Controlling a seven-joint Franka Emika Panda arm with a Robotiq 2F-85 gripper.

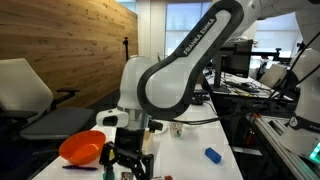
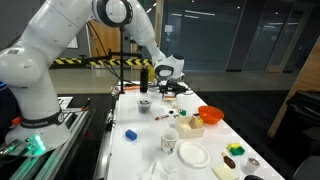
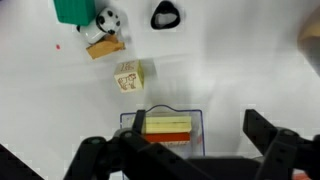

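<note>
Over the white table, my gripper stands open, its two dark fingers wide apart at the bottom of the wrist view. Below and between them shows a clear container (image 3: 198, 128) with yellowish and reddish-brown pieces in it. A small wooden cube (image 3: 127, 76) with markings lies just above the container in that view. Farther up are a black ring-shaped piece (image 3: 166, 15), a green block (image 3: 75, 10), a black-and-white item (image 3: 107, 19) and an orange-tan piece (image 3: 104, 47). Nothing shows held in the fingers.
An orange-red bowl (image 1: 82, 147) sits left of the arm. A blue block (image 1: 212, 155) lies to its right, with a cup (image 1: 176, 128) behind. The other exterior view shows a pale open box (image 2: 192, 128) and a white dish (image 2: 194, 155). Bare table surrounds the blue block.
</note>
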